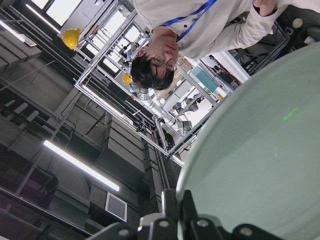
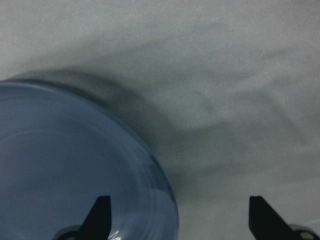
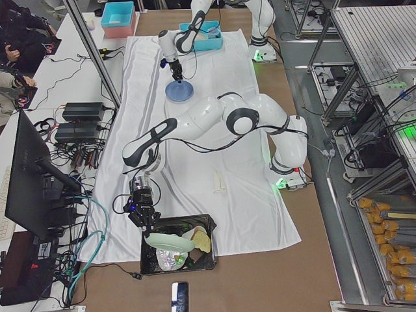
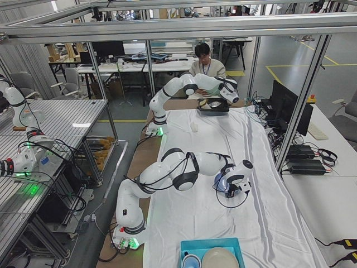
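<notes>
My left gripper (image 3: 147, 226) is shut on a pale green plate (image 3: 168, 241), holding its rim over a black tray (image 3: 208, 259); in the left wrist view the plate (image 1: 255, 145) fills the right side. The tray holds a crumpled silvery item and a yellow piece (image 3: 202, 242). At the other end of the white cloth, my right gripper stands open above the right edge of a blue plate (image 2: 65, 165), one finger over the plate and the other over the cloth.
A blue bin (image 4: 234, 251) with a cup (image 4: 191, 262) and a beige plate (image 4: 216, 260) sits beside the right arm. The middle of the cloth (image 3: 195, 162) is mostly clear apart from a small pale item (image 3: 218, 182). A person (image 4: 206, 67) sits behind the tray.
</notes>
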